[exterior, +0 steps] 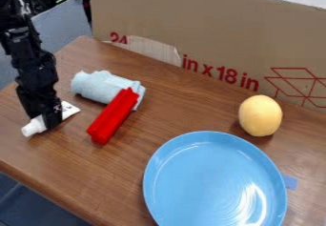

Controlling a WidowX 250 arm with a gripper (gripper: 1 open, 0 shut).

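Observation:
My black gripper [46,115] is at the left of the camera view, lowered over a white tube [34,126] that lies on the wooden table. Its fingers are around or just above the tube's middle; the dark shape hides their exact spread. To the right of it lie a red elongated object [112,116] and a pale blue cloth roll [98,85].
A blue plate [214,178] fills the lower right of the table, with a yellow potato-like object [260,115] behind it. A cardboard box [204,30] stands along the back. The table's middle is clear.

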